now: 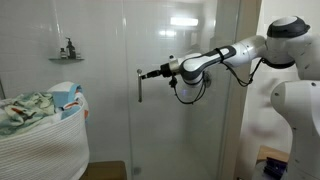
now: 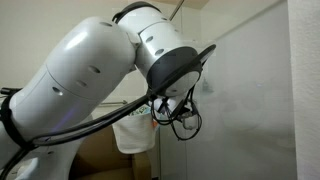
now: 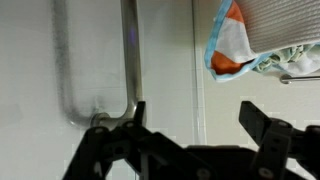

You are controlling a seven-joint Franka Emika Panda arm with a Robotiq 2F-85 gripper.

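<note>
A vertical metal handle [image 1: 140,86] is fixed to the glass door [image 1: 165,120] in exterior view 1. Just right of its upper part is my gripper [image 1: 149,75], at the end of the outstretched arm. From the wrist camera, the gripper is open, its dark fingers [image 3: 254,118] wide apart with nothing held between them. The handle's bar [image 3: 131,55] runs down the left side, in line with the left finger and outside the gap. Whether that finger touches it, I cannot tell. In exterior view 2, the arm and cables hide the fingers.
At the left in exterior view 1 stands a white basket [image 1: 45,150] heaped with cloths [image 1: 25,110]. A small shelf [image 1: 67,57] with bottles hangs on the wall. Below the handle lies a brown surface [image 1: 107,170]. Loose cables [image 1: 190,98] hang under the wrist.
</note>
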